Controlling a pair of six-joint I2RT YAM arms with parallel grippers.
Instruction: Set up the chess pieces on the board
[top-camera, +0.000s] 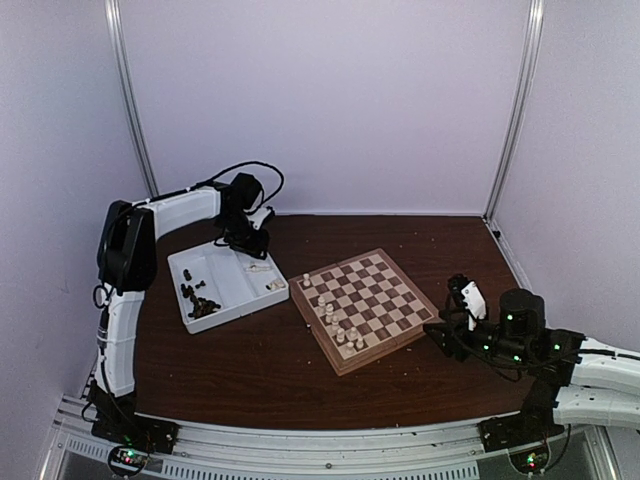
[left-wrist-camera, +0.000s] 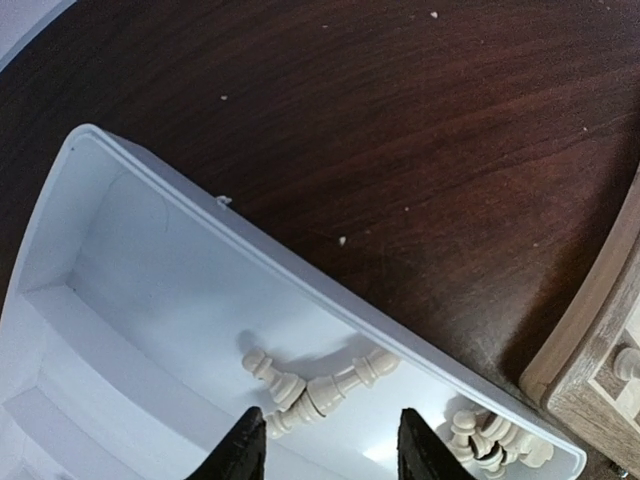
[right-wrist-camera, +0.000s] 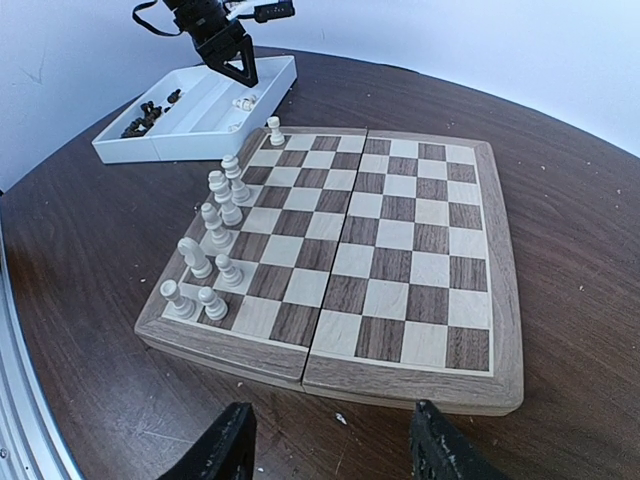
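The wooden chessboard (top-camera: 375, 290) has several white pieces standing along its left side, including a rook (right-wrist-camera: 177, 300) at the near corner. The white tray (top-camera: 225, 310) holds dark pieces (top-camera: 200, 302) and, in its right compartment, white pieces (left-wrist-camera: 320, 395) lying on their sides. My left gripper hangs over that compartment, fingers apart with nothing visible between them, just short of the lying pieces in its view. My right gripper stands open at the board's near right, empty.
Dark wooden tabletop (top-camera: 280, 380) is clear in front of the tray and board and behind them. Pale walls enclose the back and sides.
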